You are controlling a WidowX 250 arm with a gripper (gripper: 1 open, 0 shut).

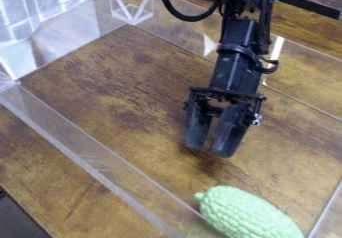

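My black gripper (pixel 211 134) hangs low over the middle-right of the wooden floor of a clear-walled bin, its two dark fingers slightly apart with nothing visible between them. Below it, at the bottom right, lies a green, bumpy corn-cob-shaped object (pixel 246 213), clear of the fingers.
Clear plastic walls (pixel 83 150) bound the wooden floor (pixel 100 87) on the sides. The floor to the left of the gripper is empty. A white curtain-like cloth (pixel 40 7) is at the top left.
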